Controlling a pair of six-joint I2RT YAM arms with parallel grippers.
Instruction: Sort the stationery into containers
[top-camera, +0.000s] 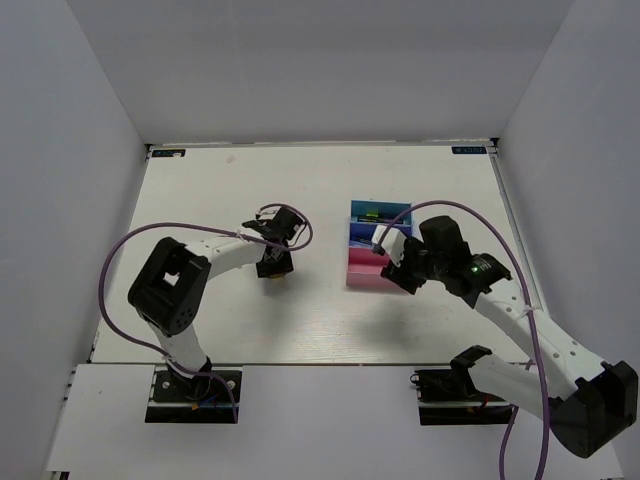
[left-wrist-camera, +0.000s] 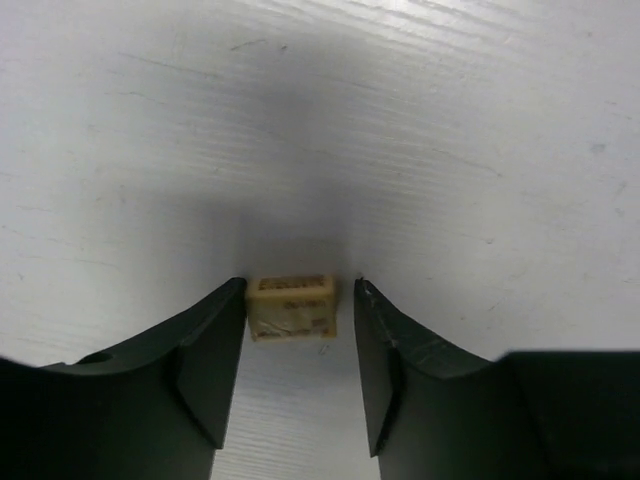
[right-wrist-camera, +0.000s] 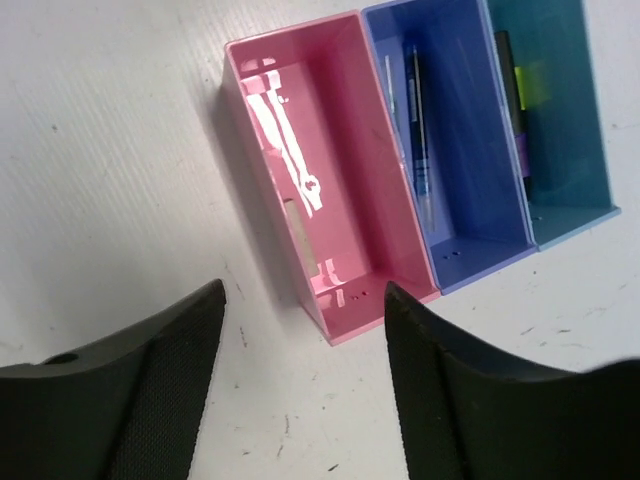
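A small tan block (left-wrist-camera: 292, 308) lies on the white table (left-wrist-camera: 480, 200), seen in the left wrist view between the fingertips of my left gripper. The left finger is close against it, while a gap shows on the right side, so this gripper is open around the block. In the top view only a bit of the block (top-camera: 278, 277) peeks out below the gripper. My right gripper is open and empty, above the near end of the pink container (right-wrist-camera: 380, 313). A pale strip (right-wrist-camera: 300, 238) lies inside that container.
Beside the pink container are a blue container (right-wrist-camera: 480, 260) with a dark blue pen (right-wrist-camera: 418, 125) and a thin item, and a teal container (right-wrist-camera: 570, 225) with a dark marker (right-wrist-camera: 512, 100) and something yellow-green. The table between the arms is clear.
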